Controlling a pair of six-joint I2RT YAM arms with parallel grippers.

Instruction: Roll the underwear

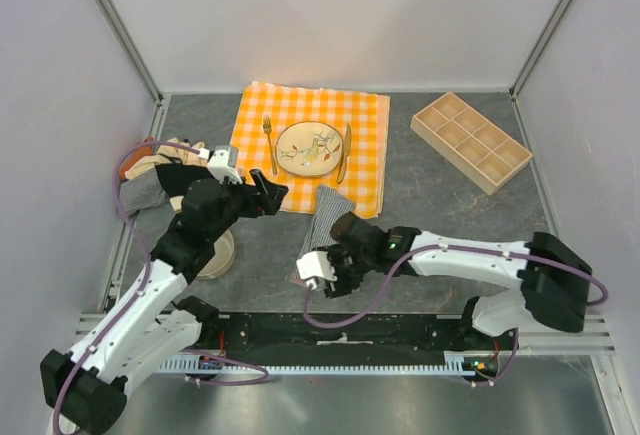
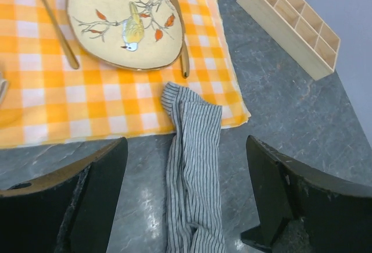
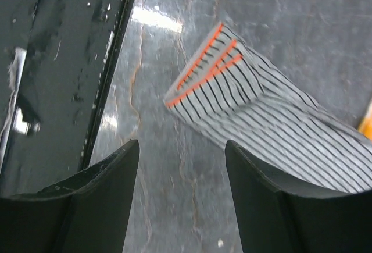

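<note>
The striped grey underwear (image 1: 323,213) lies folded into a long narrow strip, its far end resting on the checked cloth's edge. Its near end, with orange-edged hems (image 3: 203,72), lies flat on the dark table in the right wrist view. My left gripper (image 1: 268,190) hangs open to the left of the strip's far end; in the left wrist view the underwear (image 2: 195,166) shows between its spread fingers, not gripped. My right gripper (image 1: 335,280) is over the near end, open and empty; its arm hides that part in the top view.
A plate (image 1: 309,149) with a fork (image 1: 268,140) and knife (image 1: 346,152) sits on the orange checked cloth (image 1: 300,100). A compartment box (image 1: 470,140) stands at right, folded garments (image 1: 143,192) at left, and a round container (image 1: 221,255) by the left arm.
</note>
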